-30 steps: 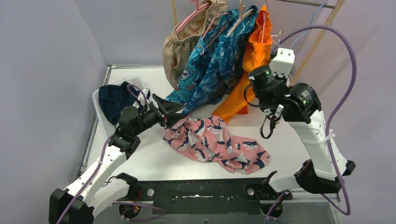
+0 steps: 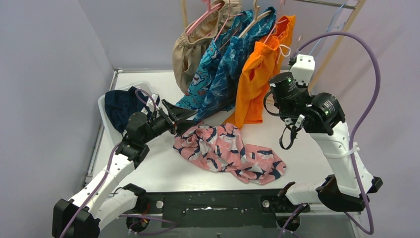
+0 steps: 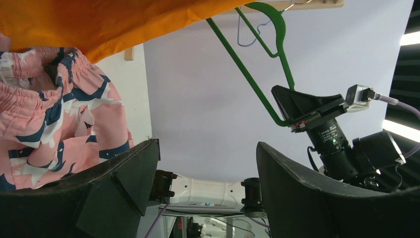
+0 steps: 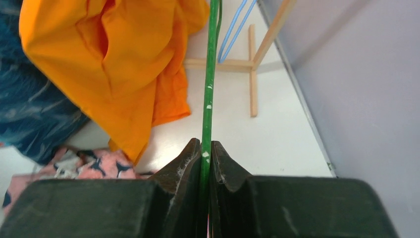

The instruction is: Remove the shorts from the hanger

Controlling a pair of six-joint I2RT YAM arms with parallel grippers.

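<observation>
Pink shorts with navy and white patches [image 2: 225,151] lie crumpled on the white table, off any hanger; their gathered waistband shows in the left wrist view. A green hanger [image 3: 247,82] carries no garment, and my right gripper is shut on its bar. In the left wrist view that right gripper stands at the hanger's corner. My left gripper [image 2: 192,118] is part open over the left end of the pink shorts, its fingers [image 3: 114,188] apart with nothing between them.
Orange shorts [image 2: 257,74], blue patterned shorts [image 2: 230,59] and beige shorts [image 2: 193,54] hang close together at the back. A white bin [image 2: 106,116] with dark cloth [image 2: 124,108] sits at the left. Table to the front is bare.
The orange shorts have swung and turned on their hanger. My left arm and the pink shorts look still.
</observation>
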